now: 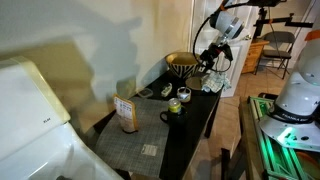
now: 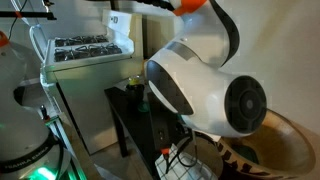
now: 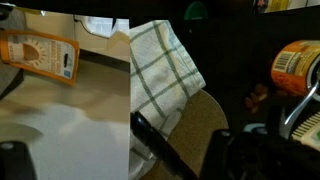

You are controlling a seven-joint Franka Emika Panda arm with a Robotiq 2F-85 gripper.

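Note:
My gripper point(image 1: 207, 62) hangs over the far end of the black table, near the woven basket and the checked cloth. In the wrist view its dark fingers point(image 3: 15, 160) stand wide apart at the lower edge; the gripper is open, with nothing held between them. Beyond the fingers lies the white-and-green checked cloth point(image 3: 160, 70), which hangs at the table's end point(image 1: 215, 82) in the first exterior view. An orange printed package point(image 3: 40, 52) shows at upper left, an orange can point(image 3: 292, 68) at the right. The arm hides the gripper in the second exterior view.
The woven basket point(image 1: 183, 64) stands against the wall. A black mug, a small jar point(image 1: 174, 106) and an upright orange-and-white package point(image 1: 125, 112) stand along the table. A stove point(image 2: 90, 50) is at the far left of the second exterior view.

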